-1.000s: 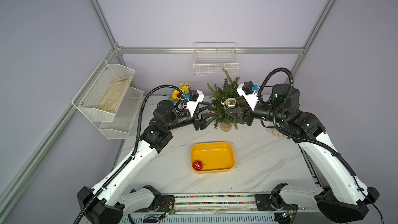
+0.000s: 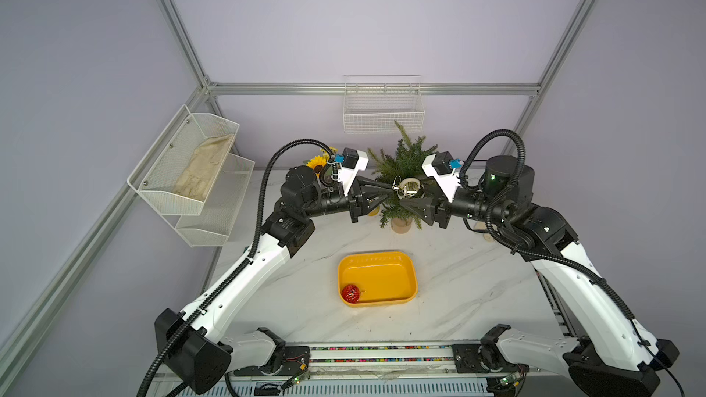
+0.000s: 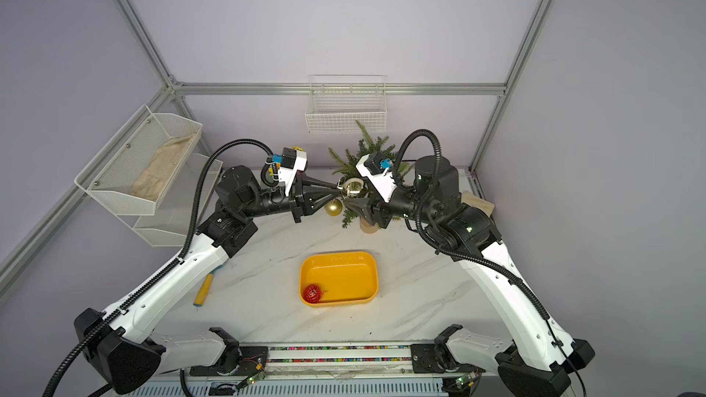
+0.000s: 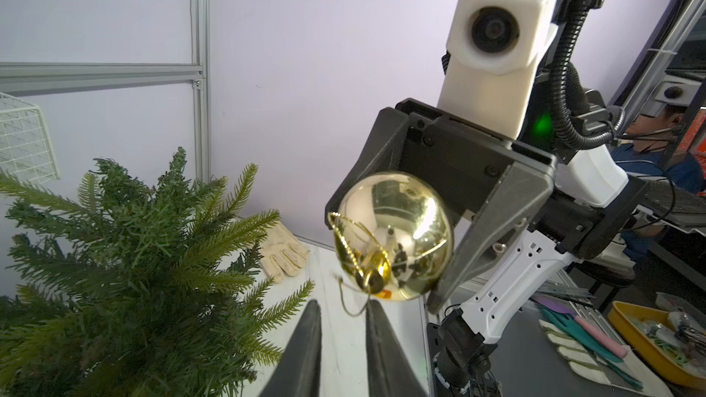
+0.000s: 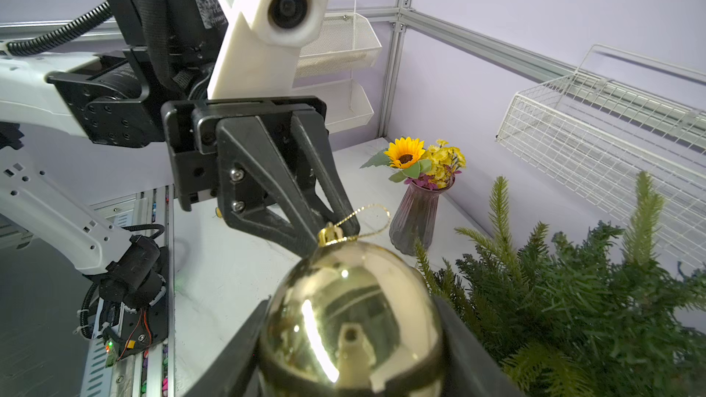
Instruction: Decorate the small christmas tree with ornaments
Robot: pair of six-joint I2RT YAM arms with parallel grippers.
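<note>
A shiny gold ball ornament [image 4: 397, 235] is held in the air in front of the tree, my right gripper shut around its sides. Its cap and looped gold cord [image 5: 371, 222] face my left gripper, which is partly open. A narrow gap shows between the left fingertips, with the cord's loose end close to them; whether they touch it I cannot tell. Behind both grippers stands the small green tree [image 4: 139, 279]. Another gold ball [image 3: 333, 207] shows at its left side, its support unclear. A red ornament [image 2: 350, 293] lies in the yellow tray [image 2: 378, 256].
A vase with sunflowers [image 5: 419, 213] stands left of the tree. White wire baskets [image 2: 383, 114] hang on the back wall and at the left. The marble table [image 2: 448, 272] is clear around the tray. A yellow-handled tool [image 3: 203, 291] lies at left.
My left gripper has moved right, up to the ornament's cap and cord, and its fingers have drawn closer together. The right gripper still holds the gold ball, with only slight shifts.
</note>
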